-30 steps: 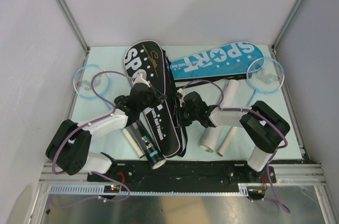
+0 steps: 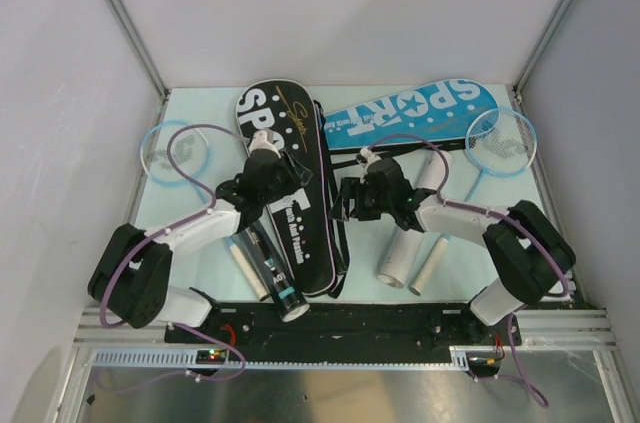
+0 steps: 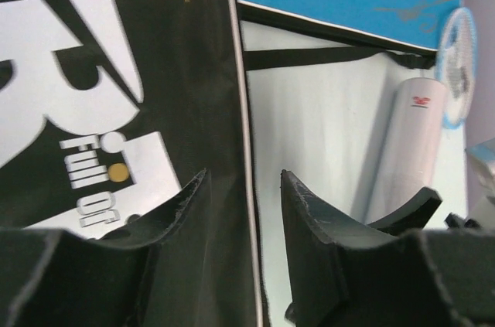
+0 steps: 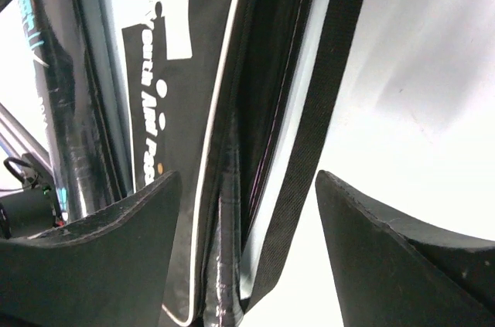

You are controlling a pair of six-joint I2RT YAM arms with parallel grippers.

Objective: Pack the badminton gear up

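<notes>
A black racket bag (image 2: 300, 233) with white lettering lies lengthwise in the middle of the table, its side opening visible as a dark gap (image 4: 267, 56) along the right edge. Over the bag's upper half hangs my left gripper, its fingers apart and nothing clearly between them. Just right of the bag's edge, my right gripper stands open, with bag edge and strap (image 4: 309, 134) below. A blue racket bag (image 2: 410, 115) lies across the back. One blue racket (image 2: 502, 143) is at the right, another (image 2: 175, 151) at the left.
A white shuttlecock tube (image 2: 400, 255) lies right of centre beside the right racket's handle (image 2: 429, 268). A dark tube (image 2: 277, 278) lies against the black bag's lower left. White table shows between bag and white tube.
My right gripper has moved rightward, off the black bag's edge. The bag has shifted slightly, and its right edge strap lies closer in. The left arm has barely moved.
</notes>
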